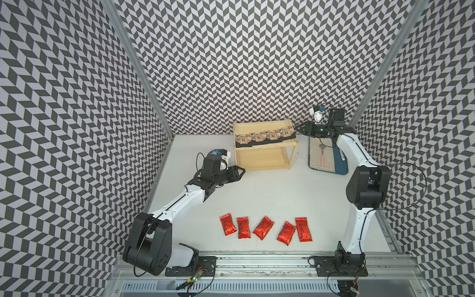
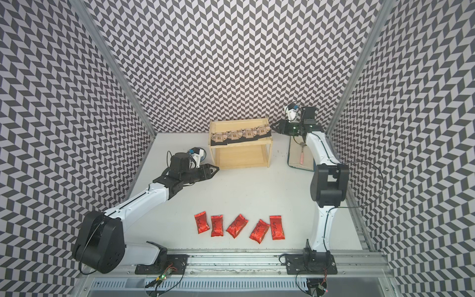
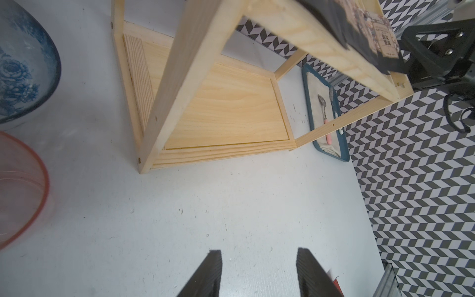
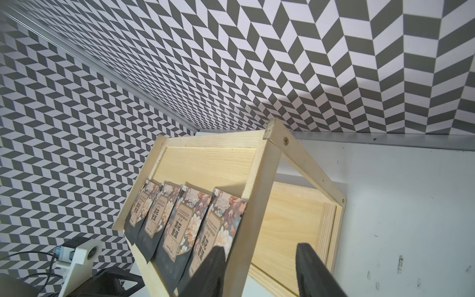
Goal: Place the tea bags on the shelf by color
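Note:
Several dark floral tea bags [image 4: 187, 220] lean side by side on the upper tier of the wooden shelf [image 1: 262, 157]. The shelf's lower tier [image 3: 227, 109] is bare. Several red tea bags [image 1: 263, 227] lie in a loose row on the table near its front edge. My left gripper stands open in front of the shelf's left side, empty. At the shelf's right end, by the last dark bag, my right gripper is open. Its left finger overlaps that bag and the shelf's side post in the right wrist view, with nothing between the fingers.
A blue tray [image 1: 341, 160] with a spoon and cloth sits right of the shelf, partly under the right arm. A blue patterned bowl [image 3: 22, 69] and a clear red-rimmed container [image 3: 19, 188] stand left of the shelf. The table's middle is clear.

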